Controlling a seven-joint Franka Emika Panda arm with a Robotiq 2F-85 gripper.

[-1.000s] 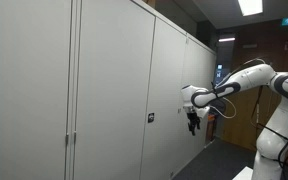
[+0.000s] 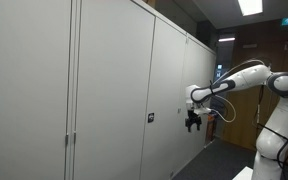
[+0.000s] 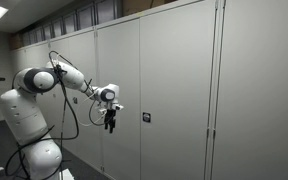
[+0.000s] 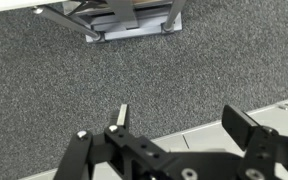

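My gripper (image 2: 193, 127) hangs pointing down in front of the tall pale cabinet doors (image 2: 114, 90), apart from them as far as I can tell. In the wrist view the gripper is open, its dark fingers (image 4: 240, 126) wide apart. Grey carpet (image 4: 174, 85) and part of the pale panels show between them. A small dark square fitting (image 3: 147, 117) sits on one door, to the right of my gripper (image 3: 110, 126) in exterior view 2.
Slim handles (image 2: 69, 138) line the door seams. In the wrist view, a metal frame (image 4: 134, 25) stands at the top edge, and pale panels (image 4: 209, 137) cross the lower right. The carpet between is clear. A wooden door (image 2: 246, 100) stands behind the arm.
Between about a second ago and now, the forearm has risen slightly and the wrist has turned, so the gripper looks broader. The cabinet doors look the same.
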